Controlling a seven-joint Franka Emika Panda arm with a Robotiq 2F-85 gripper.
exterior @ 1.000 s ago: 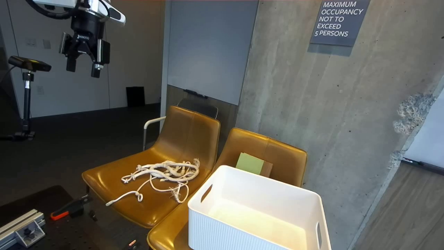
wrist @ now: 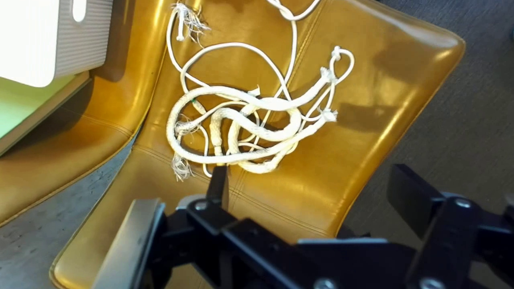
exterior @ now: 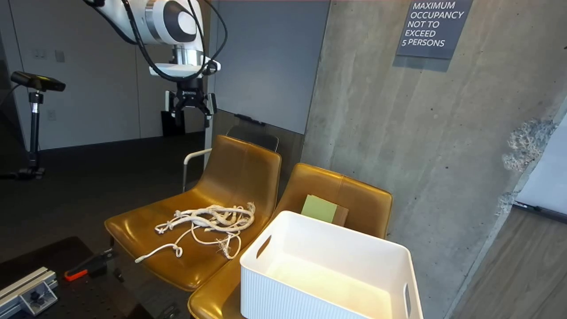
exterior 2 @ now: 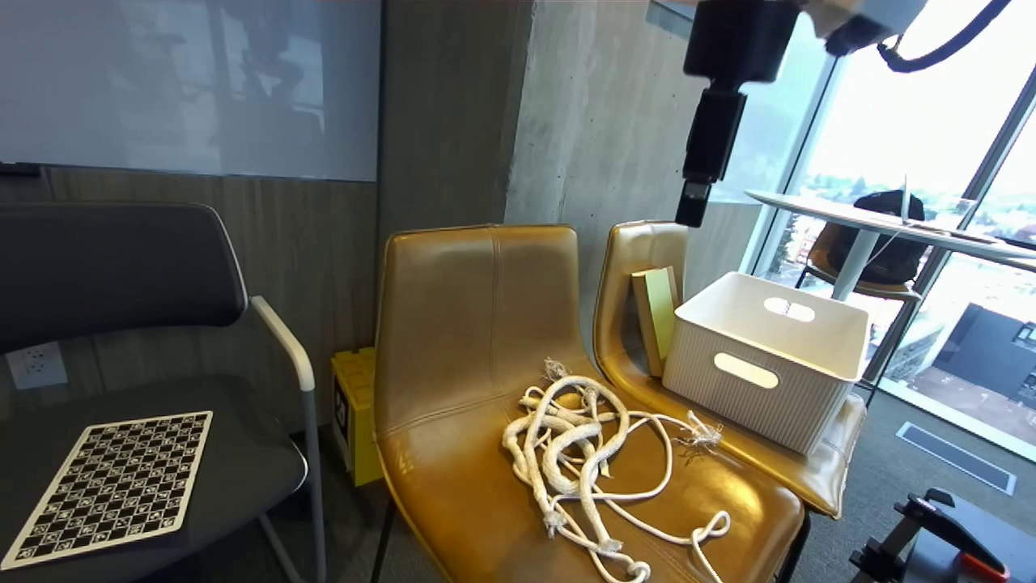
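Note:
A tangle of white rope [exterior: 210,220] with knotted, frayed ends lies on the seat of the left tan chair [exterior: 244,159]. The gripper [exterior: 192,118] hangs in the air well above that chair, fingers spread, nothing between them. In the wrist view the gripper stands open, with the rope [wrist: 236,126] beyond its fingers and apart from them. Exterior view 2 shows one dark fingertip [exterior 2: 692,206] high over the chairs. A white ribbed bin [exterior: 329,266] sits on the other tan chair [exterior 2: 636,243]; the part of its floor that shows is bare.
Behind the bin, a green-faced board [exterior 2: 660,321] leans against the chair back. A black chair [exterior 2: 107,291] holding a checkered board [exterior 2: 116,476] stands at the left. Clamps and an aluminium rail [exterior: 26,289] occupy the dark table's corner. Air around the gripper is free.
The arm has swung right and slightly lower, from the far left to above the left tan chair's back. Its gripper remains open. Rope and bin are unmoved.

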